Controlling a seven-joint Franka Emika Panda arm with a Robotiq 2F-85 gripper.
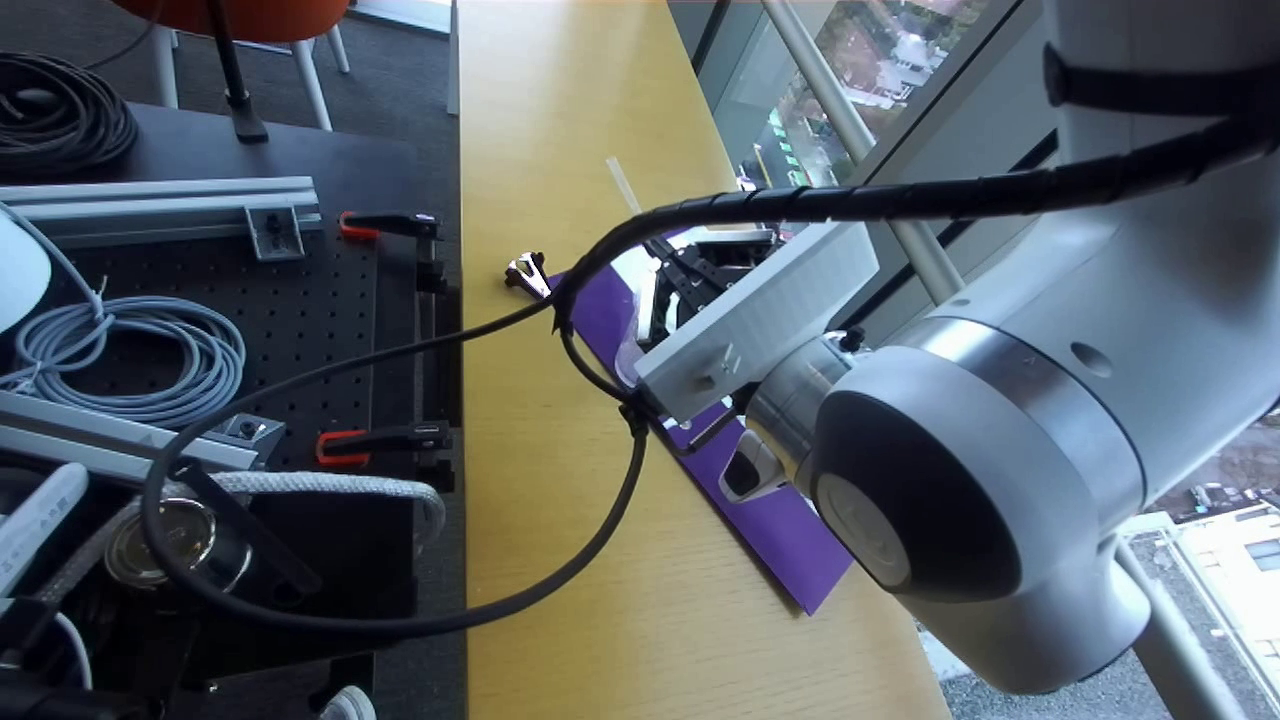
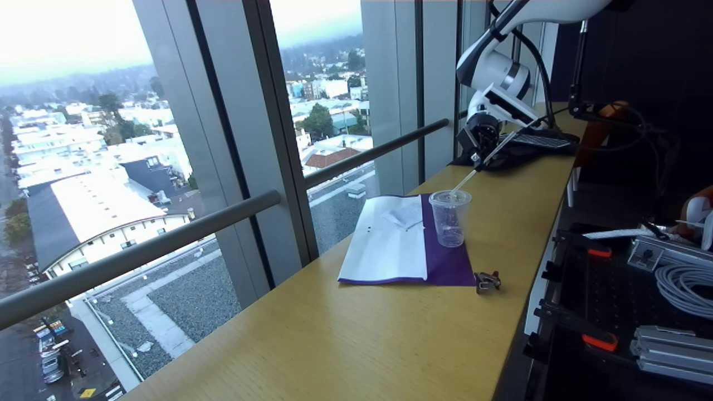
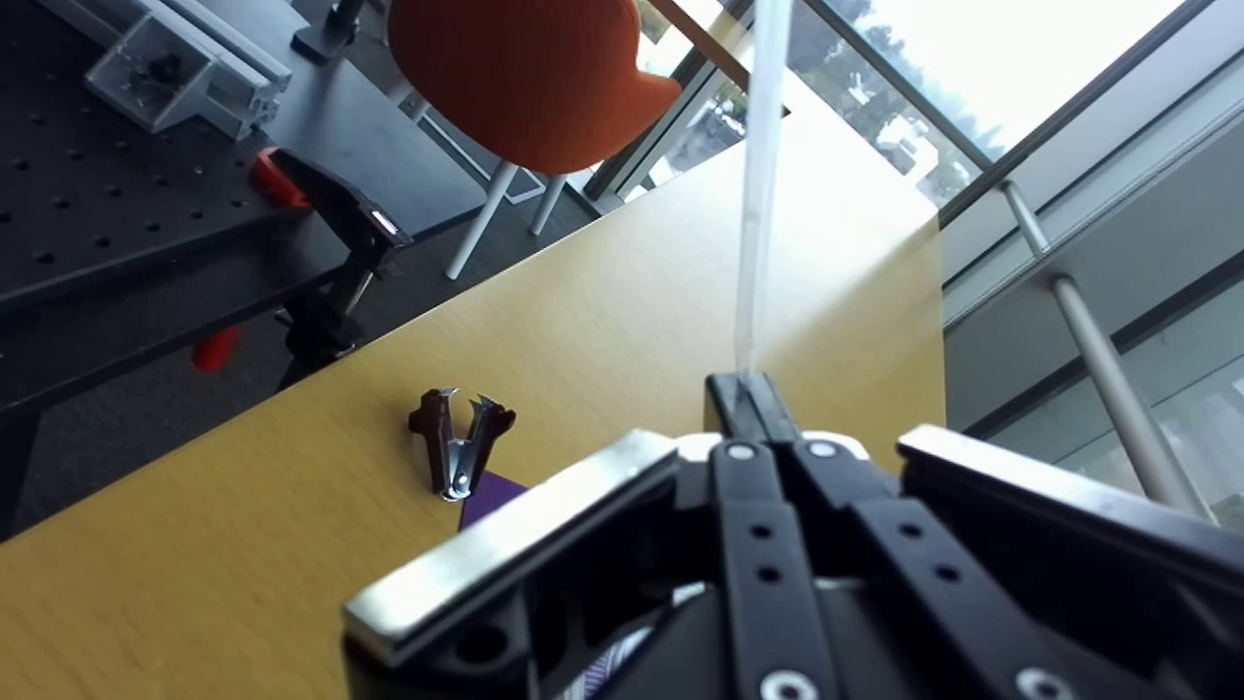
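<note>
My gripper is shut on a thin translucent straw held at its fingertips. In exterior view 1 the straw sticks out past the black cable, angled toward the far table. A clear plastic cup stands upright on a purple folder. From exterior view 2, the straw's free end overlaps the cup's rim; whether it is inside cannot be told. Beyond the cup is the gripper. Exterior view 1 largely hides the cup behind the arm and cable.
A dark staple remover lies by the folder's corner. White papers cover part of the folder. A window rail runs along one side, a black cart with clamps along the other. Bare table extends past the folder.
</note>
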